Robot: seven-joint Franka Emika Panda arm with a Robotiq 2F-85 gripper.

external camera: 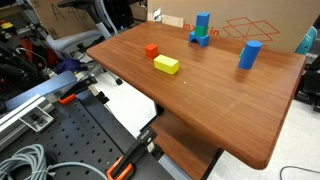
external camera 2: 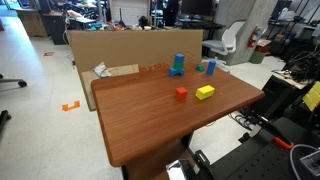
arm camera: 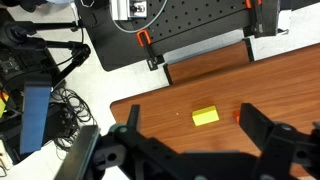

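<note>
A yellow block (external camera: 166, 64) lies on the brown table (external camera: 215, 95), with a smaller red block (external camera: 151, 50) close beside it. Farther back stands a stack (external camera: 202, 27) of blue and green pieces on a wider blue base. A blue cylinder (external camera: 250, 55) stands upright apart from them. In the wrist view my gripper is open, its dark fingers wide apart at the bottom of the picture. The yellow block (arm camera: 205, 116) shows between and beyond them, not touched. The red block (arm camera: 239, 116) is partly hidden by the right finger.
A cardboard panel (external camera 2: 120, 47) borders the table's far side. A dark rail-edged bench (external camera: 75, 140) with grey cable (external camera: 30, 160) adjoins the near side, with a gap between. Much of the table's surface is bare.
</note>
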